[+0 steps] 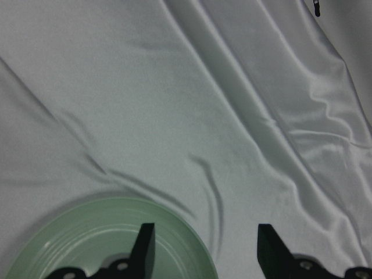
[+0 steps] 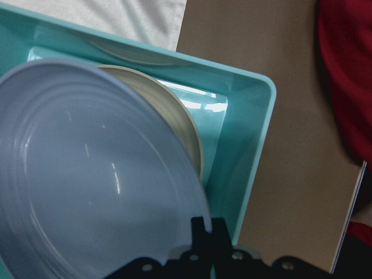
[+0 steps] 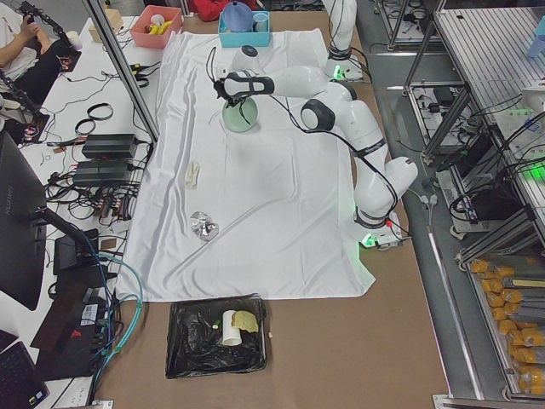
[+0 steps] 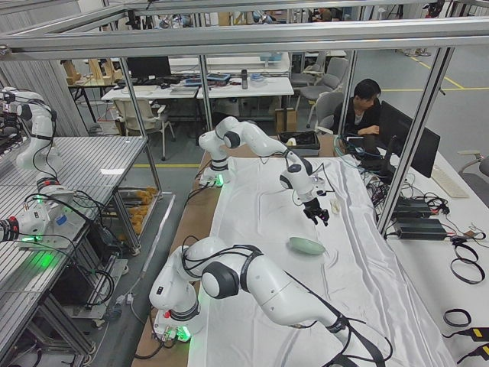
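A blue plate (image 3: 237, 16) is held over the light-blue tub (image 2: 256, 133) at the back of the table; in the right wrist view my right gripper is shut on its rim, with a cream dish (image 2: 163, 99) beneath it. My left gripper stands open above the white cloth (image 1: 145, 87), by a green plate (image 1: 104, 232), with the plate's rim visible between its fingers.
A red box (image 3: 157, 27) and red cloth (image 2: 349, 75) are at the back. A crumpled foil piece (image 3: 204, 226) and pale item (image 3: 192, 175) lie on the cloth. A black bin (image 3: 213, 349) stands at the near end; the cloth's middle is clear.
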